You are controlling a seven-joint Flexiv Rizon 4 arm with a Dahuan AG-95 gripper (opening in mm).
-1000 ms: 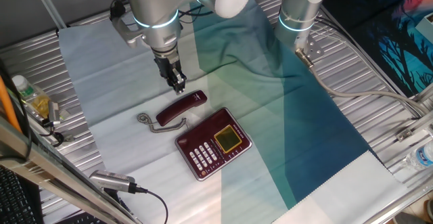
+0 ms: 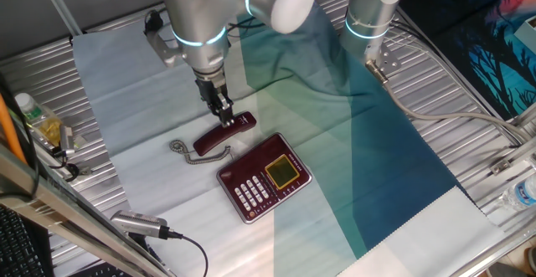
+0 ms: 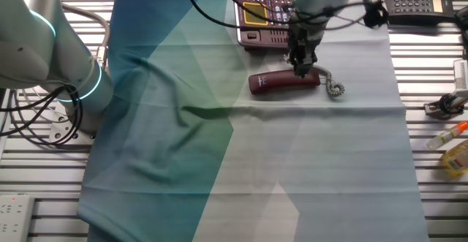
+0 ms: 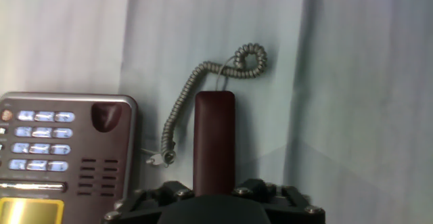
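A dark red telephone handset (image 2: 224, 133) lies on the cloth, beside the matching phone base (image 2: 265, 178) with its keypad and yellow-framed display. A coiled grey cord (image 4: 181, 109) runs from the handset's end. My gripper (image 2: 224, 120) points down at the middle of the handset. In the wrist view, the handset (image 4: 214, 139) passes between the fingers of my gripper, which stand apart on either side of it. Exterior view 2 shows the gripper (image 3: 301, 71) over the handset (image 3: 281, 81); whether they touch cannot be told.
A grey cylindrical device (image 2: 139, 224) with a black cable lies at the cloth's near left edge. Bottles (image 2: 48, 126) stand on the slatted table to the left. Loose black cables (image 3: 212, 12) hang by the arm. Much of the patterned cloth (image 3: 322, 169) is bare.
My gripper has come down slightly and to the right, closer to the handset. The handset, cord and phone base have not moved.
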